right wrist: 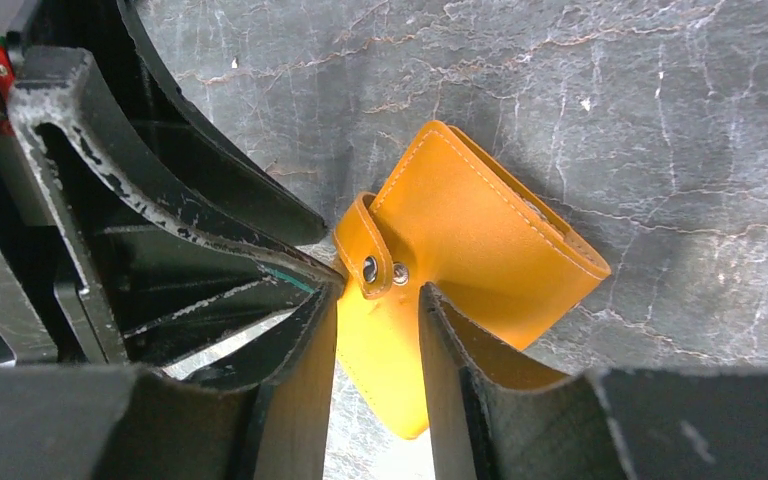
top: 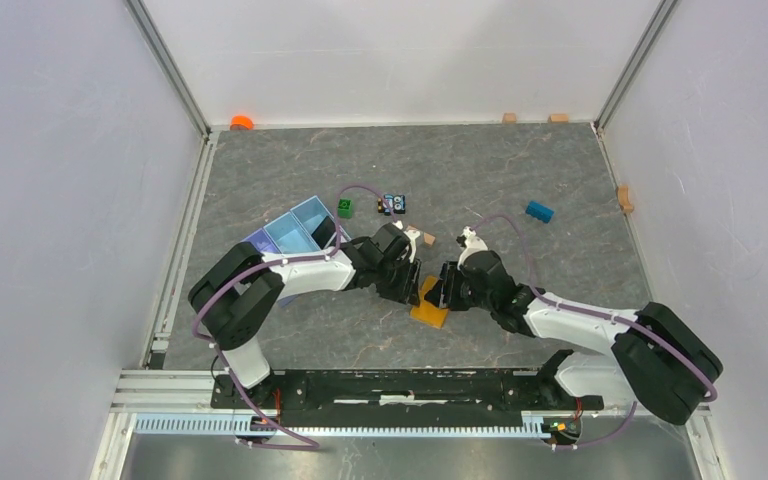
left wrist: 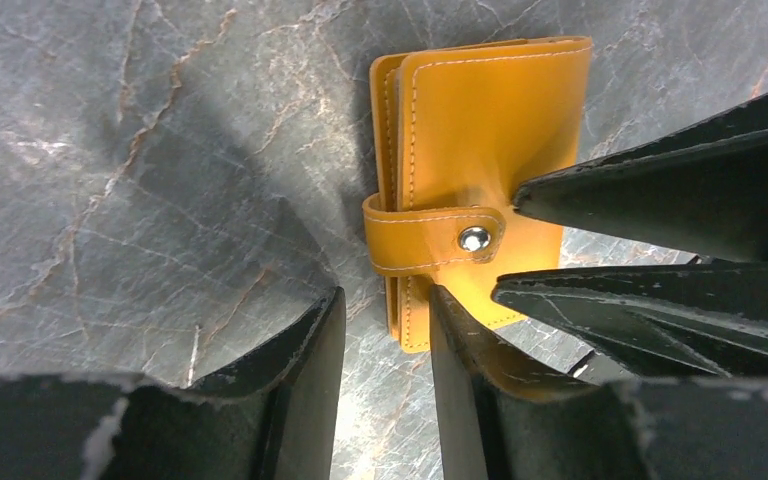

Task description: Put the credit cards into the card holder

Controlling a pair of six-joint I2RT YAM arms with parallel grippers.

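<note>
The orange leather card holder (top: pixel 430 315) lies flat on the grey table between my two grippers. Its short strap (left wrist: pixel 430 240) wraps over one long edge. In the right wrist view a metal snap on the strap shows beside a second snap (right wrist: pixel 400 273) on the cover, the two apart. My left gripper is open at the holder's strap side, one fingertip near its edge. My right gripper has its fingers apart over the holder, close to the strap, with the left gripper's fingers (right wrist: pixel 260 250) right beside it. I cannot make out any credit cards.
A blue compartment tray (top: pixel 285 232) stands behind the left arm, partly hidden. A green block (top: pixel 345 208), a small blue-and-black item (top: pixel 393 204) and a wooden block (top: pixel 427 238) lie farther back. A blue block (top: pixel 539 211) sits at right; the back middle is clear.
</note>
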